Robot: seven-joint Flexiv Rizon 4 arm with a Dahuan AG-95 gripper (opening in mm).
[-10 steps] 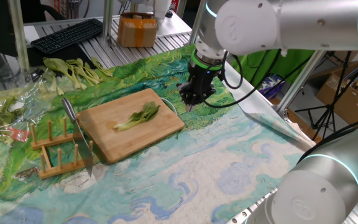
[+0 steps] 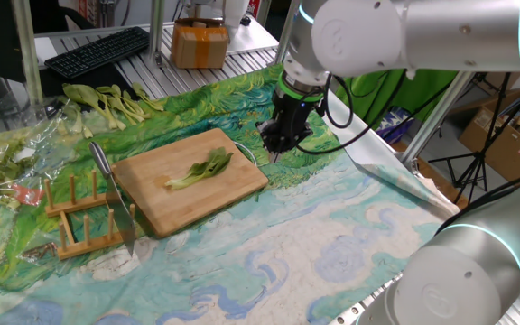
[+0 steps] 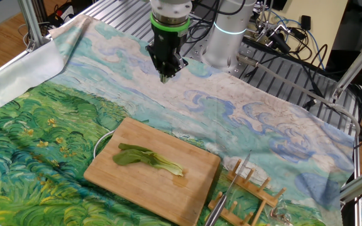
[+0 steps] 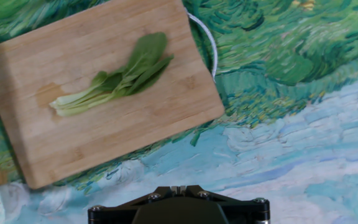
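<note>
On the wooden cutting board (image 2: pixel 233 187) lies a leafy green vegetable (image 2: pixel 199 170), its pale stem beside a damp patch. A knife (image 3: pixel 226 191) stands in a wooden peg rack (image 3: pixel 256 186) next to the board. My gripper (image 3: pixel 163 80) hangs over the cloth, off the board's edge, apart from the vegetable. In the wrist view the gripper shows its fingertips together at the bottom, with nothing visible between them; the vegetable (image 4: pixel 114 84) lies up and to the left.
More leafy greens (image 2: pixel 106 104) lie at the cloth's far edge, and a clear plastic bag (image 2: pixel 12 167) holds greens at the left. A cardboard box (image 2: pixel 199 45) and a keyboard (image 2: pixel 97 51) are behind. The blue-white part of the cloth (image 2: pixel 332 244) is clear.
The gripper is now close to where it was one second ago. Board, vegetable and knife have not moved.
</note>
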